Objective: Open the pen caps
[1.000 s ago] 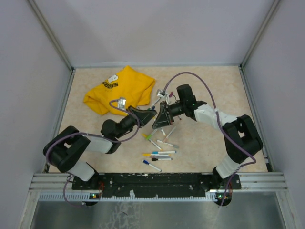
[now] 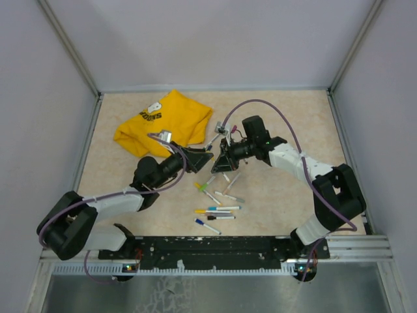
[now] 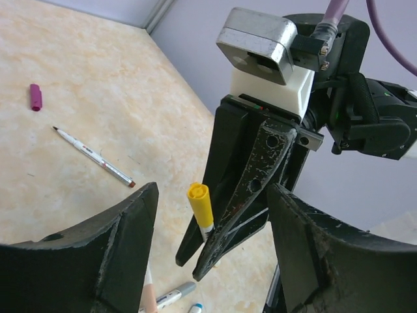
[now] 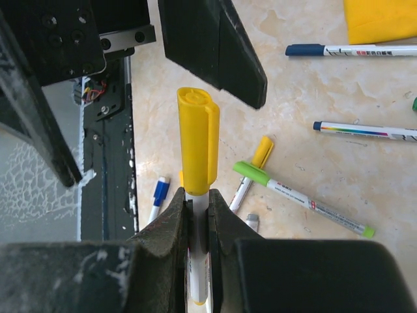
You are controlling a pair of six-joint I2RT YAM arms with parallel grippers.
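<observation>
In the right wrist view, my right gripper is shut on a white marker (image 4: 198, 228), held upright with its yellow cap (image 4: 195, 140) still on and sticking up above the fingers. My left gripper is open. Its two fingers stand on either side of the yellow cap in the left wrist view, with gaps to both sides. The right wrist view also shows the left fingers (image 4: 238, 62) apart from the cap. A purple cap (image 3: 36, 98) lies loose on the table near an uncapped pen (image 3: 94, 153).
Several capped markers lie below the grippers, among them a green-capped one (image 4: 313, 205) and a blue-capped one (image 2: 208, 226). A yellow cloth (image 2: 169, 117) covers the back left. Bare table (image 2: 293, 117) extends at the back right.
The left arm's elbow has shifted toward the front left. Its gripper has tilted beside the right gripper. The right arm has hardly moved.
</observation>
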